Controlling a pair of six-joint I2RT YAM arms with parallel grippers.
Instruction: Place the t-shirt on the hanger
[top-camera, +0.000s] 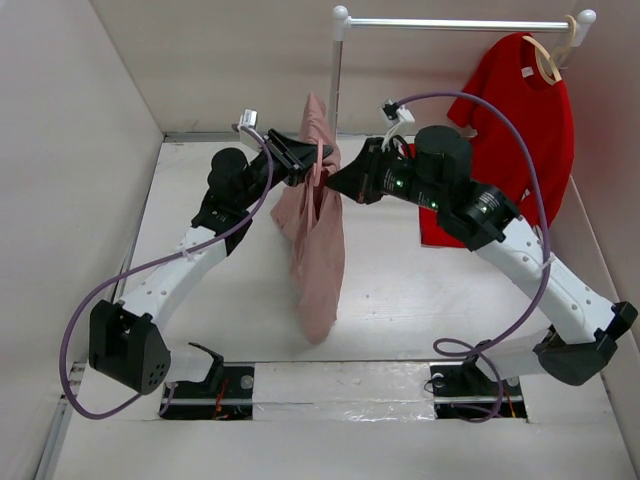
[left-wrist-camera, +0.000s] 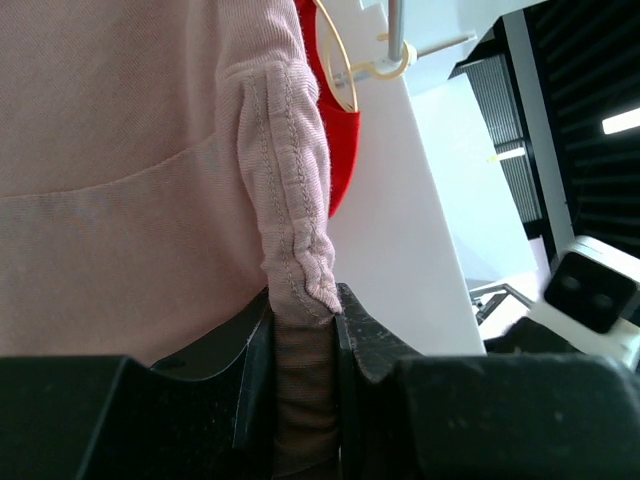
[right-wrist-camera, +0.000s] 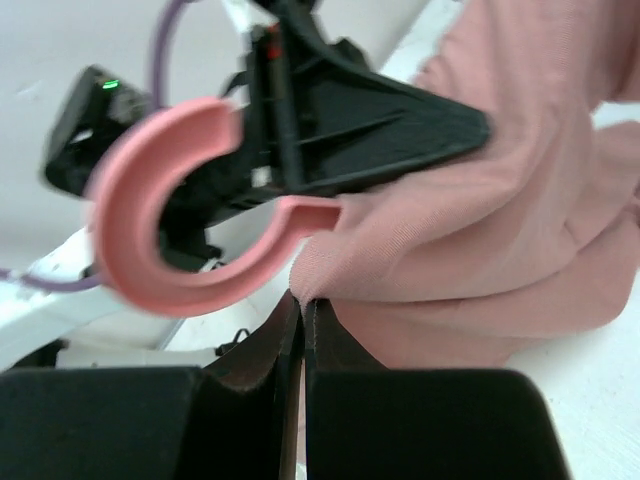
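A pink T-shirt (top-camera: 316, 280) hangs between the two grippers at the middle. My left gripper is shut on a folded, stitched band of the pink cloth. In the right wrist view a pink plastic hanger (right-wrist-camera: 145, 220) reaches into the cloth beside the left gripper's black body. My right gripper is shut at the cloth's folded edge, just right of the hanger; cloth seems pinched at its tips.
A metal rail (top-camera: 450, 23) on an upright post stands at the back, with a red shirt (top-camera: 510, 120) on a wooden hanger at its right end. The white floor left of the cloth is clear.
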